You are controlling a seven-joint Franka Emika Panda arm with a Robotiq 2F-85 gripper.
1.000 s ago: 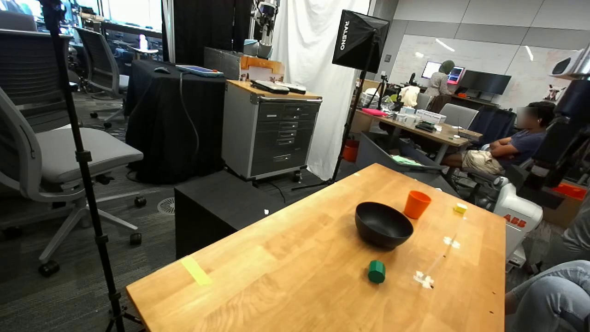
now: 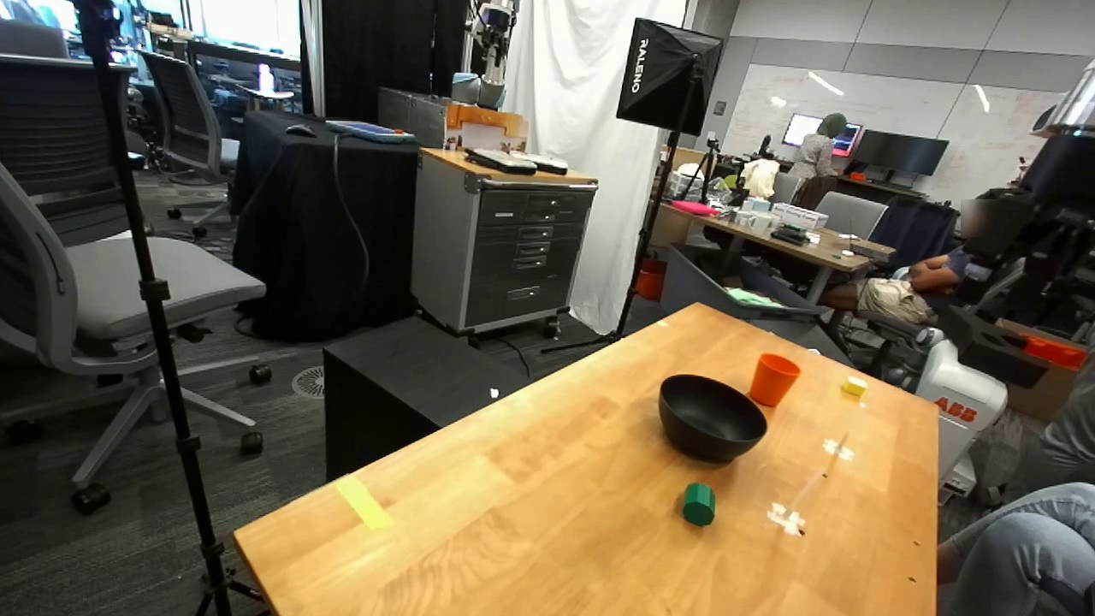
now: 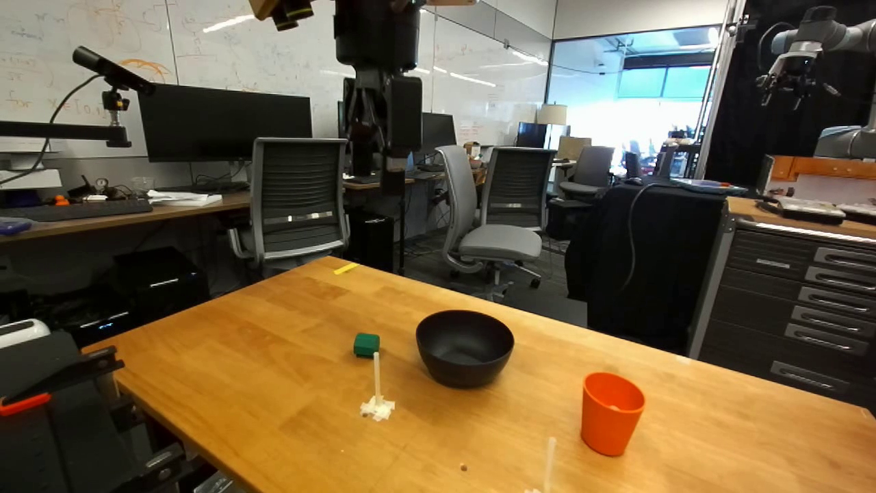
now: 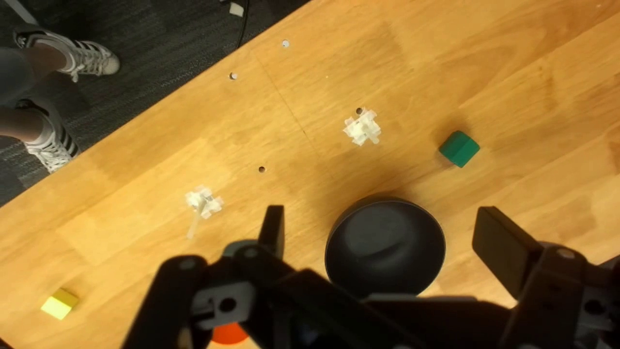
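Note:
High above the table hangs my gripper (image 3: 379,156), its fingers open and empty. From the wrist, the black bowl (image 4: 383,244) shows between and well below the fingers, partly covered by the gripper's body. A green block (image 4: 459,148) lies on the bare wood beside the bowl. On the bowl's other side stands an orange cup (image 3: 612,415), upright; only a sliver of it shows in the wrist view. A small yellow block (image 4: 59,303) sits near the table's end, close to the cup in exterior view 1.
Two thin pale sticks (image 3: 377,378) rise from taped patches on the table (image 3: 271,329). A yellow tape strip (image 2: 364,501) marks the far end, where the wood is clear. A person's feet (image 4: 87,58) are beside the table edge.
At the right of exterior view 1, my gripper has shifted a little up and left and now covers more of the seated person. The bowl, cup and blocks have not moved.

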